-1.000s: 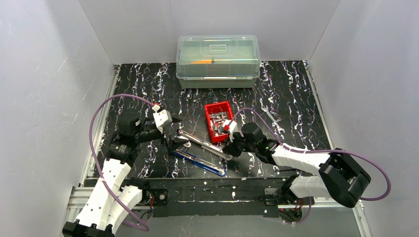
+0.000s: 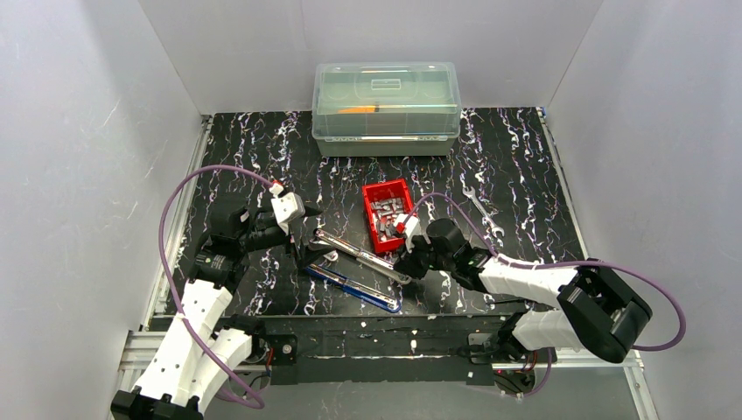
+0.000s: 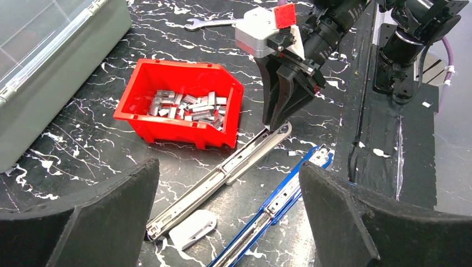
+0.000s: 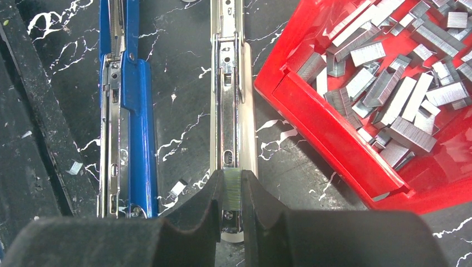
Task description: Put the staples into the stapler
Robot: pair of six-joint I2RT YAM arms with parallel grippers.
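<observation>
An opened-out stapler with a cream base (image 4: 249, 122) lies flat, its metal channel facing up. My right gripper is shut on a small strip of staples (image 4: 232, 183), held right over the channel's near end in the right wrist view; whether the strip sits down inside the channel, I cannot tell. Beside it lies a blue stapler (image 4: 146, 133), also opened out. My left gripper is open and empty, above the staplers' far ends. Many staple strips (image 4: 412, 100) fill the red bin (image 3: 183, 133).
A lidded case (image 2: 385, 144) stands at the back, and a wrench (image 2: 483, 213) lies to the right. A small staple piece (image 4: 178, 188) rests between the two staplers. A white stapler part (image 3: 192, 228) lies by the cream stapler's far end.
The right arm's elbow has shifted very slightly to the left, while its gripper stays at the stapler's end. My left arm and the staplers look unmoved.
</observation>
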